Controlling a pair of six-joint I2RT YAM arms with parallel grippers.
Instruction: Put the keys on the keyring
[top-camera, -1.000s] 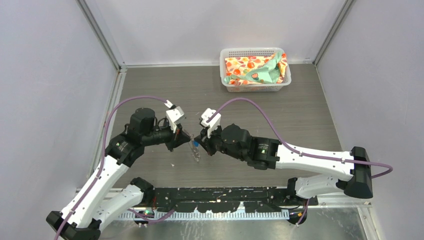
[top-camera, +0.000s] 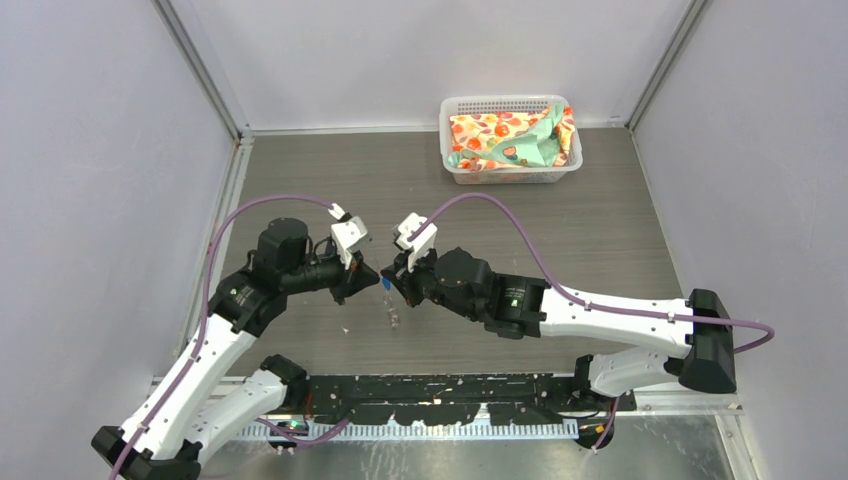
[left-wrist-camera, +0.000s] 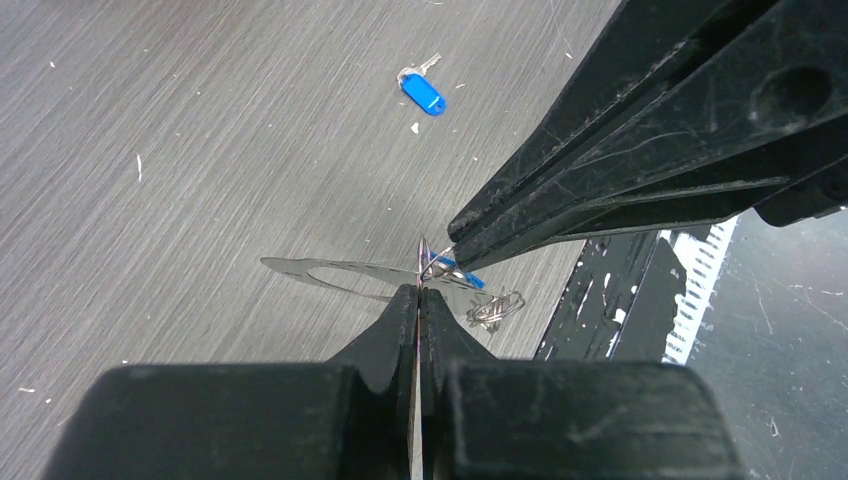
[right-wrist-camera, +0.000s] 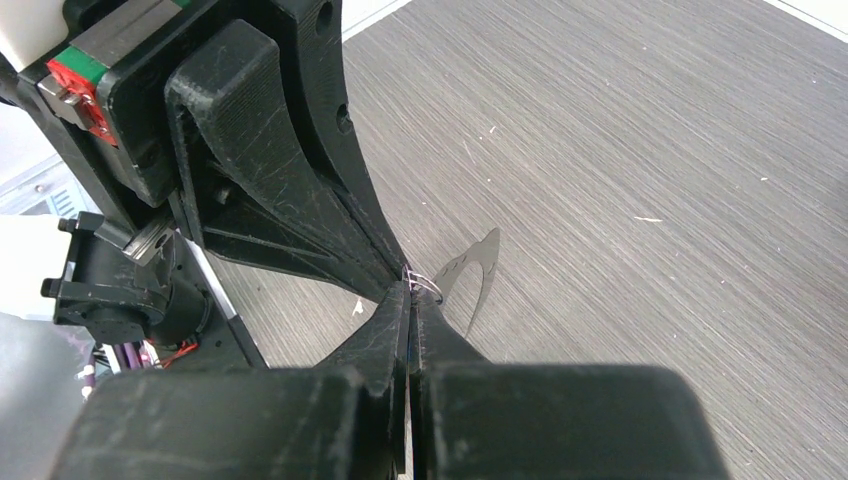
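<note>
My two grippers meet tip to tip over the middle of the table. My left gripper is shut on a thin metal ring (left-wrist-camera: 424, 250); a blue tag (left-wrist-camera: 470, 278) and bunched metal (left-wrist-camera: 490, 312) show behind it. My right gripper is shut at the same ring (right-wrist-camera: 428, 282), beside the left's fingertips; what exactly it pinches is hard to tell. A flat metal piece (left-wrist-camera: 300, 268) shows beyond the tips. A key with a blue tag (left-wrist-camera: 423, 92) lies on the table in the left wrist view.
A white basket (top-camera: 510, 176) with patterned cloth stands at the back right. A black rail strip (top-camera: 440, 390) runs along the front edge. The table around the grippers is mostly clear.
My right arm has shifted slightly leftward toward the left gripper since a second ago. The left arm looks nearly unchanged.
</note>
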